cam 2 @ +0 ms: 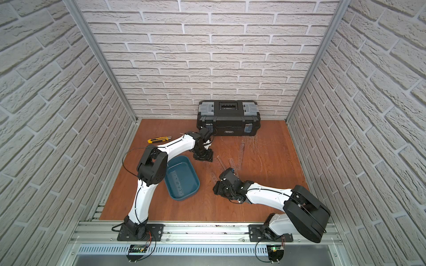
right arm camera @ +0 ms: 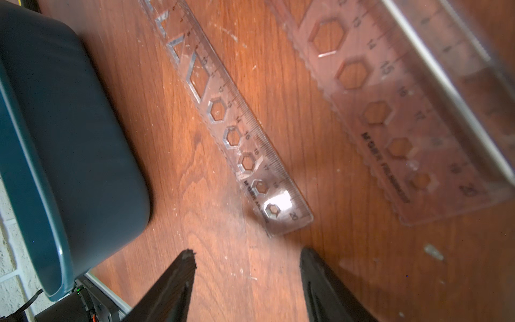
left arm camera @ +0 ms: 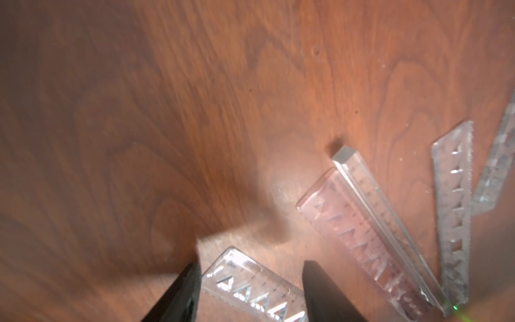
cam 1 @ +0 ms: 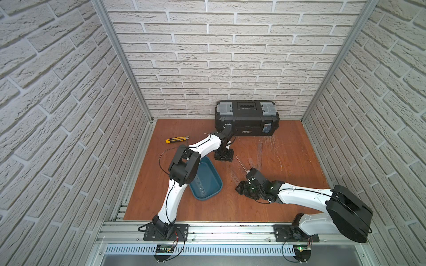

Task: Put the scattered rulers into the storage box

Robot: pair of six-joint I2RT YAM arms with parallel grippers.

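Observation:
In the left wrist view, the end of a clear ruler (left arm camera: 257, 284) lies between the fingers of my left gripper, which touch it from both sides. My right gripper is apart from everything, its fingers spread and nothing between them. Just ahead of them a clear ruler (right arm camera: 233, 136) rests flat on the table. A wider pinkish ruler (right arm camera: 378, 115) lies to its right, beside a thick clear bar-like ruler (right arm camera: 456, 96). The blue storage box (cam 2: 195, 188) has a clear ruler (cam 2: 177, 182) in it.
A black toolbox (cam 1: 246, 116) stands at the back against the wall. A yellow cutter (cam 1: 177, 139) lies at the far left. More rulers lie right of centre, including one long ruler (cam 1: 259, 155). Bare table shows in front of the box and at the right.

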